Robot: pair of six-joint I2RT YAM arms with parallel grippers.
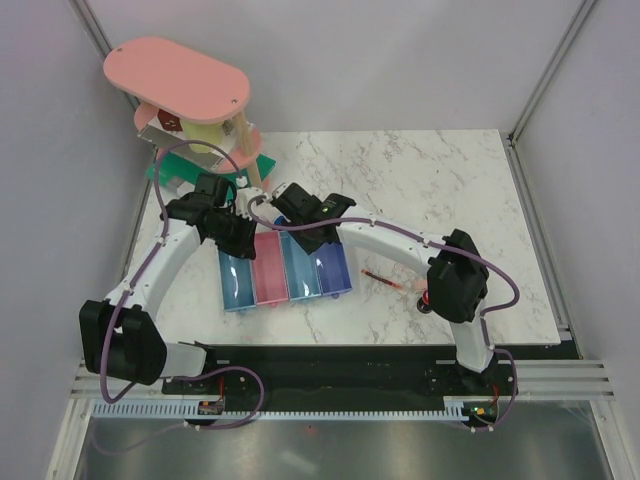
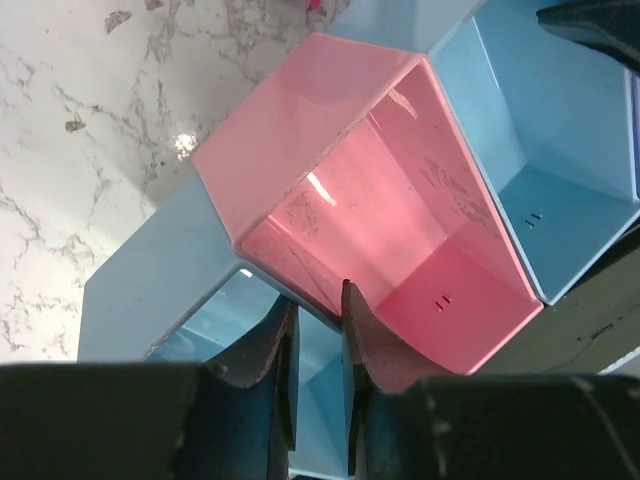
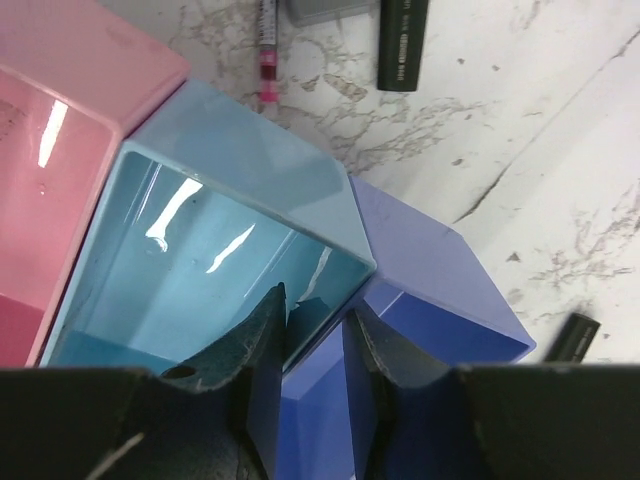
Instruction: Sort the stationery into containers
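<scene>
Four joined open boxes stand side by side, slightly turned in the top view: a left blue box [image 1: 237,287], a pink box [image 1: 268,275], a second blue box [image 1: 301,272] and a purple box [image 1: 334,272]. The visible parts of their insides look empty. My left gripper straddles the wall between the left blue and pink boxes, its fingers apart with a gap wider than the rim. Over the wall between the second blue and purple boxes, my right gripper also has its fingers apart. A red pen [image 1: 380,278] lies on the table to the right.
A pink-topped shelf stand [image 1: 175,75] fills the back left. Behind the boxes lie a black stick-like item [image 3: 403,45], a pink-tipped pen [image 3: 268,60] and a grey piece [image 3: 325,8]. Another black item [image 3: 573,338] lies to the right. The back right table [image 1: 440,175] is clear.
</scene>
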